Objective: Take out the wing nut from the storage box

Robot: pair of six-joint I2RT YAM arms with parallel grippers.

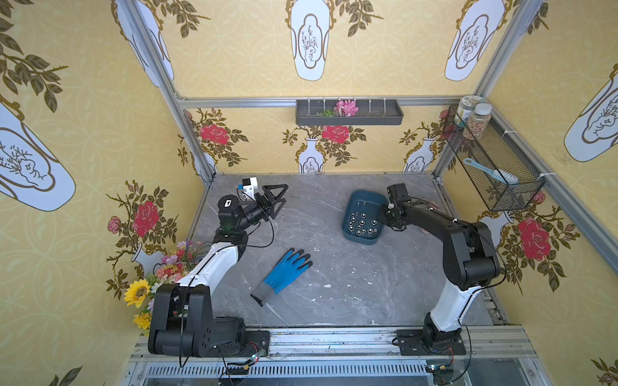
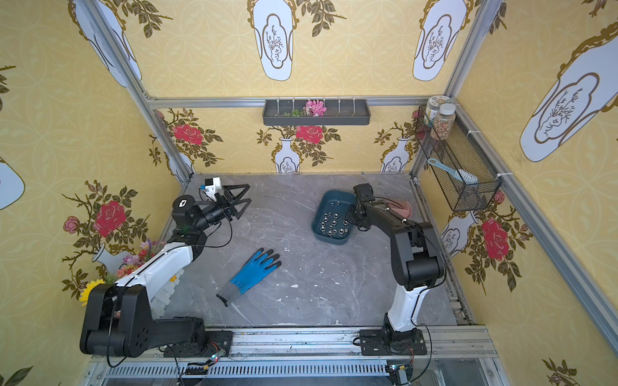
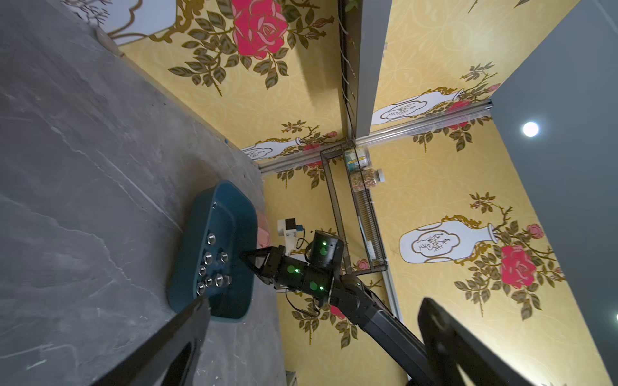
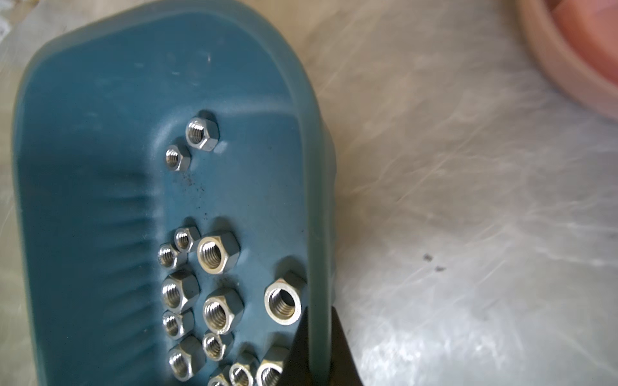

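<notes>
The blue-green storage box (image 1: 347, 222) stands on the table right of centre, with several metal nuts inside. Hexagonal nuts such as one large nut (image 4: 281, 302) fill the right wrist view; I cannot pick out a wing nut among them. My right gripper is shut on the box's right-hand side wall, one finger inside and one outside. From above, that right gripper (image 2: 354, 215) meets the box at its right edge. My left gripper (image 1: 284, 198) hangs open above the table's left part, empty, its blurred fingers (image 3: 177, 347) wide apart.
A blue work glove (image 1: 286, 273) lies at the front of the table. A pink bowl (image 4: 573, 51) is right of the box. A wire basket (image 1: 495, 160) hangs on the right wall; artificial flowers (image 1: 161, 276) stand at the left. The table's middle is clear.
</notes>
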